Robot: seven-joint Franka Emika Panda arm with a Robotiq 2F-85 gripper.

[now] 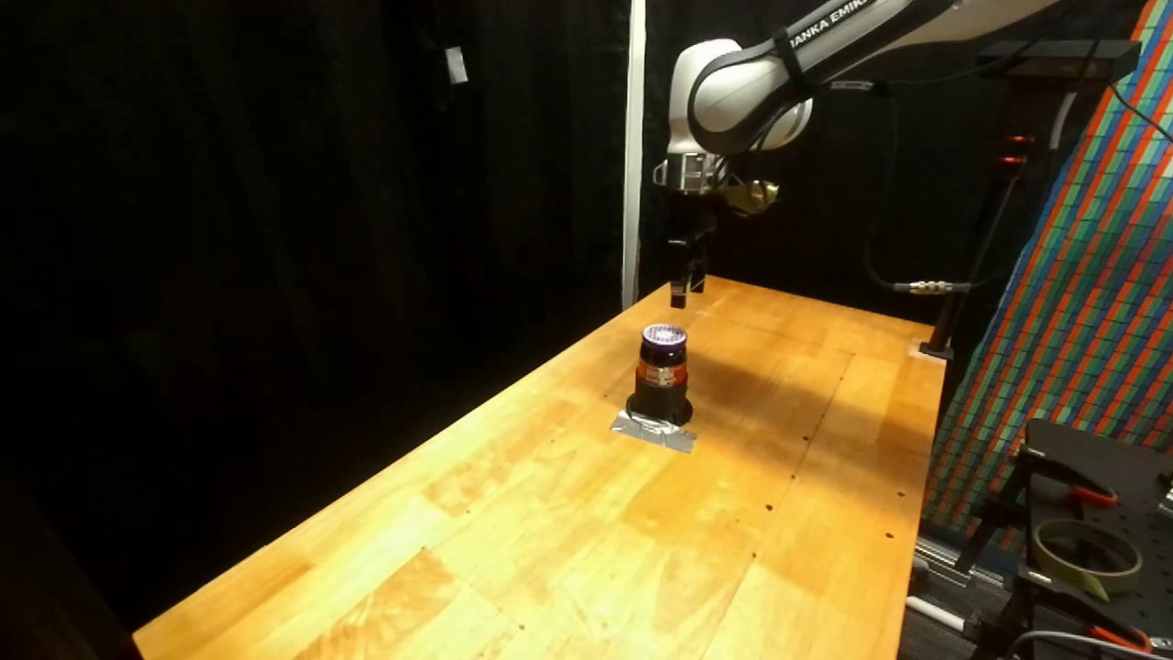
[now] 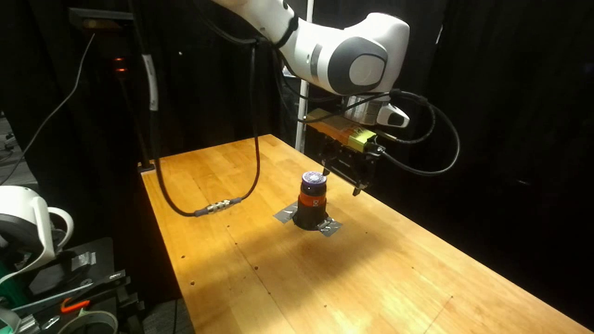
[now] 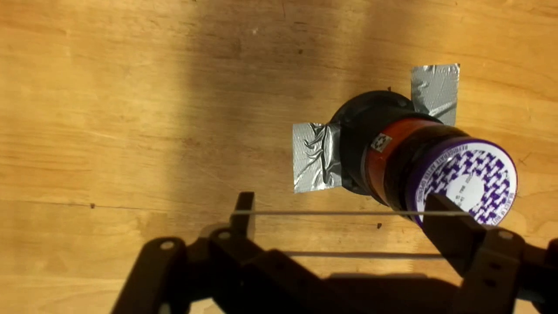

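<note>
A dark jar with an orange band stands upright in a black holder (image 2: 307, 217), its purple-and-white patterned lid (image 1: 664, 335) facing up. Silver tape (image 3: 317, 157) fixes the holder to the wooden table. My gripper (image 2: 341, 183) is open above the table, pointing down, with nothing held. In the wrist view the jar (image 3: 400, 151) lies to the upper right, and the right finger (image 3: 452, 225) overlaps the lid's lower edge. The left finger (image 3: 243, 214) is over bare wood. From the exterior views the fingertips hang higher than the lid and off to its side.
The wooden table (image 1: 528, 528) is otherwise clear. A cable with a metal connector (image 2: 217, 206) hangs over its far side. Beside the table stands a dark cart (image 1: 1100, 462) with a tape roll (image 1: 1086, 559) and clamps. Black curtains line the background.
</note>
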